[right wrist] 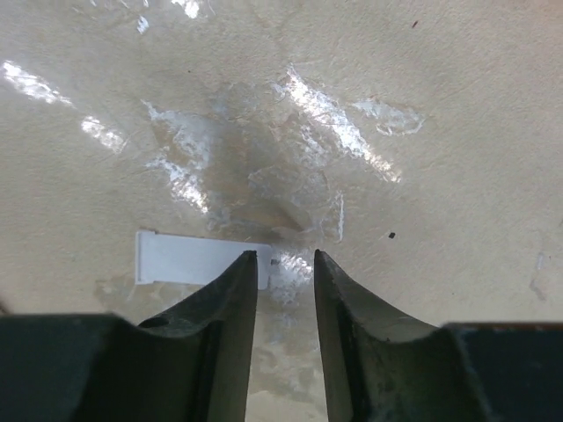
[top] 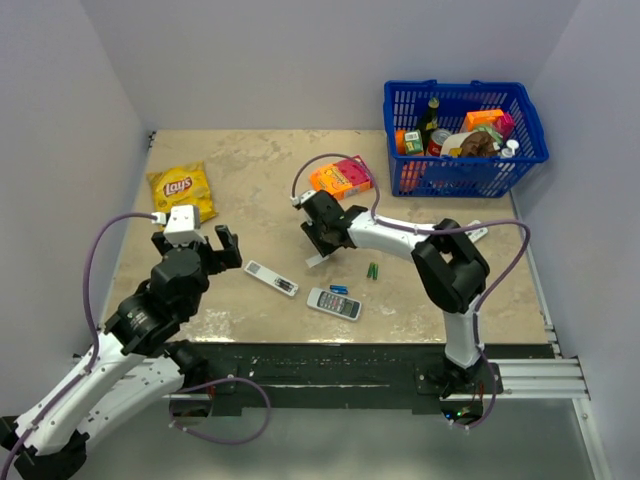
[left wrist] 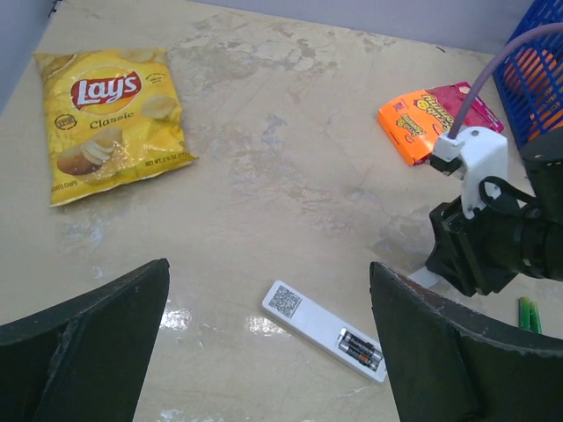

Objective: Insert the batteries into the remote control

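A white remote (top: 271,279) lies back up, its compartment (left wrist: 360,348) uncovered, with dark battery-like shapes inside. The small white battery cover (right wrist: 198,260) appears to lie flat on the table, right of that remote. My right gripper is low over the table, fingers part open and nothing between them; one finger (right wrist: 239,294) overlaps the cover's end in the right wrist view. My left gripper hangs left of the remote, open and empty. Blue batteries (top: 339,289) and green batteries (top: 372,271) lie loose on the table.
A second remote (top: 334,304), keys up, lies near the front edge, just below the blue batteries. Behind are a yellow chip bag (top: 182,192), an orange-pink packet (top: 341,177) and a full blue basket (top: 466,178). A white object (top: 477,232) is partly behind my right arm.
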